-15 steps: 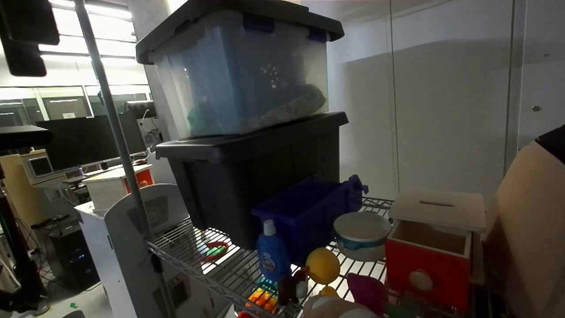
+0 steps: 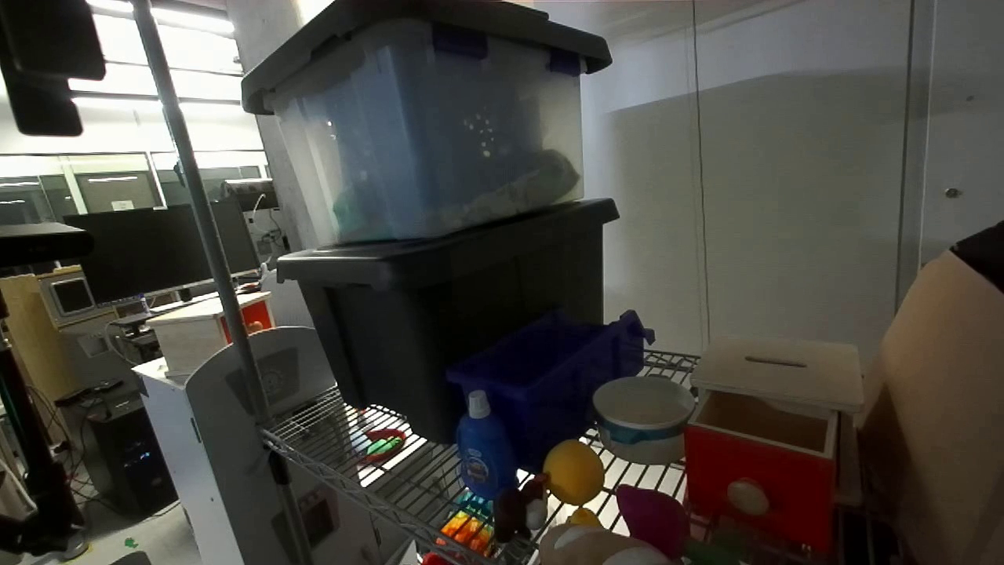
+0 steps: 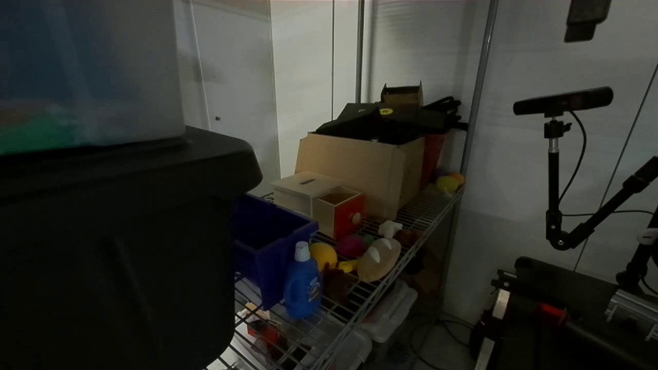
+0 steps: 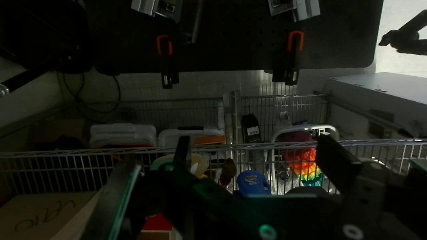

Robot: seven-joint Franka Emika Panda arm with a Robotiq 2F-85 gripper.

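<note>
In the wrist view, the dark fingers of my gripper stand wide apart, so it is open, with nothing held between them. Beyond them is a wire shelf, where a blue bottle [image 4: 251,182] appears in the gap, well away from the fingers. Both exterior views show part of the gripper at the top edge. The same blue bottle [image 2: 485,452] stands upright beside a dark blue bin [image 2: 555,377]. A red-fronted wooden drawer [image 2: 760,480] juts from its pale box, open and seemingly empty. Between bin and box sits a white bowl [image 2: 644,419] with a teal band.
A large black tote [image 2: 471,320] carries a clear bin [image 2: 452,141] at one end. A cardboard box [image 3: 351,166] fills part of the other. Yellow ball [image 2: 573,472], purple toy [image 2: 651,519] and tan plush [image 3: 379,259] crowd the front edge. A metal post [image 2: 202,207] rises at the corner.
</note>
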